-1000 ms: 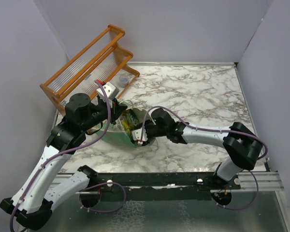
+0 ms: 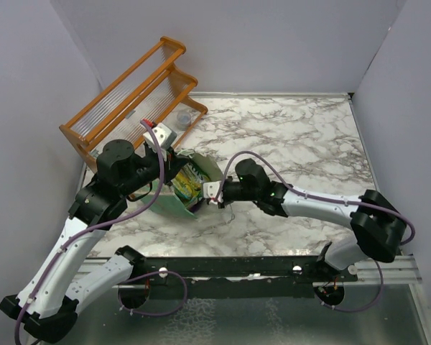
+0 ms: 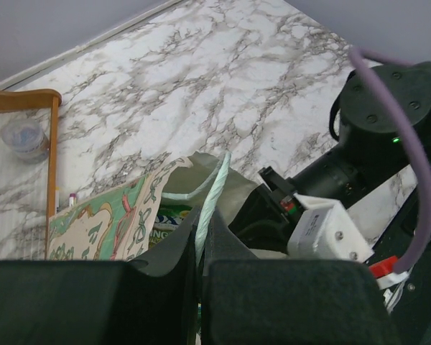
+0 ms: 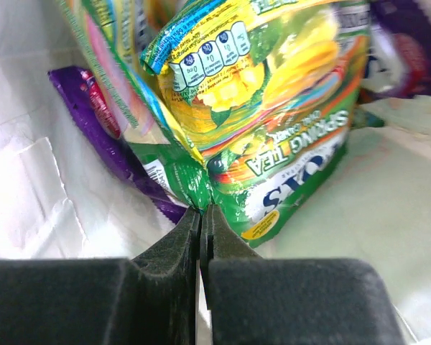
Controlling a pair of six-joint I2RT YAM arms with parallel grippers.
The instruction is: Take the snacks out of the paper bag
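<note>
The paper bag [image 2: 174, 205], pale green, lies tipped on the table with its mouth toward the right arm. Its rope handle [image 3: 214, 201] is pinched in my left gripper, which is shut. Inside the bag, my right gripper is shut on the bottom edge of a green and yellow candy bag [image 4: 266, 162] with "Spring Tea" print. Behind that bag, a purple packet [image 4: 104, 136] shows along the bag's wall, and another purple piece [image 4: 416, 50] appears at the upper right. From above, the yellow-green snacks [image 2: 187, 183] are partly covered by both arms.
A wooden rack [image 2: 129, 93] stands at the back left, with a clear plastic cup [image 2: 184, 118] by its lower end. Bare marble tabletop [image 2: 294, 136] spreads across the back and right.
The left gripper stays on the handle.
</note>
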